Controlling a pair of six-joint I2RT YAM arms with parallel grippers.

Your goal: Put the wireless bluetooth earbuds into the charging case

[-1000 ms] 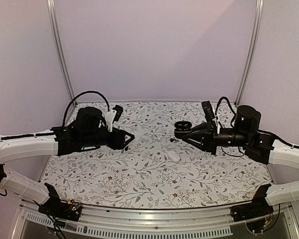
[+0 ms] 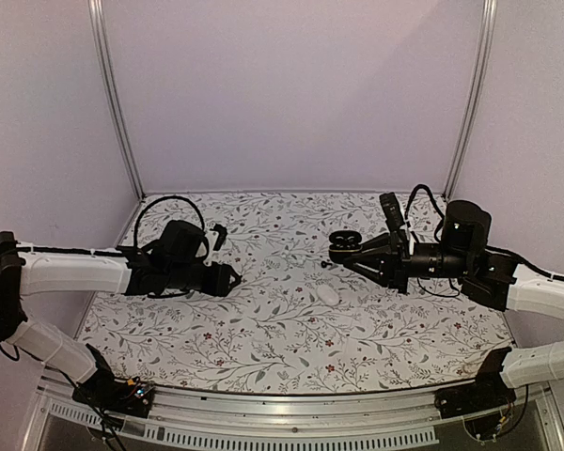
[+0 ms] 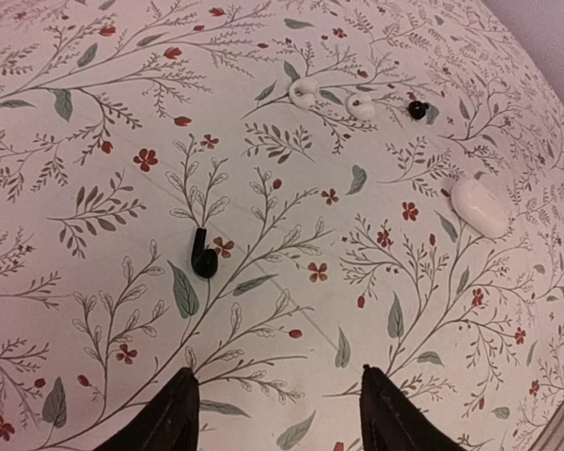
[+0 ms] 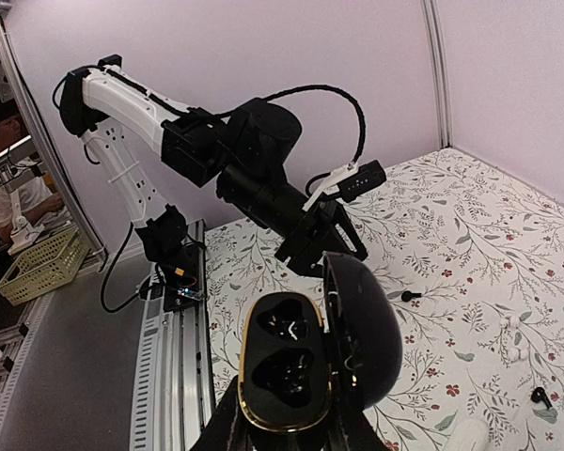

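Note:
The open black charging case with a gold rim, two empty wells showing, is held up by my right gripper, shut on it. A black earbud lies on the table ahead of my left gripper, whose fingers stand apart with nothing between them. A second black earbud lies farther right, near the white items.
A white oval case and two small white earbuds lie on the flowered table. The front of the table is clear. Walls border the back and sides.
Over the last second my left gripper has moved down and slightly left. The right gripper with the case is nearly still.

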